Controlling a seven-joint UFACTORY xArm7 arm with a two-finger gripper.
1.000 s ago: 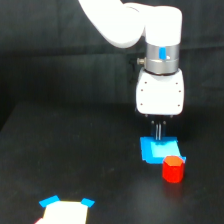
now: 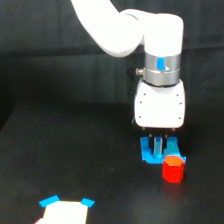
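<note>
The white arm reaches down from the top of the camera view. Its gripper (image 2: 158, 152) is low over a bright blue patch (image 2: 147, 157) on the dark table, its dark fingers in front of part of it. The fingertips are too small and dark against the blue to tell how far apart they stand, or whether anything is between them. A red, roughly six-sided block (image 2: 173, 169) sits just in front of the patch, to the right of the fingers, and covers the patch's near right corner.
At the bottom left lies a pale, whitish object (image 2: 65, 213) with blue pieces (image 2: 50, 201) at its upper corners, partly cut off by the frame. The dark table between it and the gripper is bare. A black curtain (image 2: 60, 60) hangs behind.
My gripper has moved down, from above the blue patch to low over it. The red block and the pale object stand where they were.
</note>
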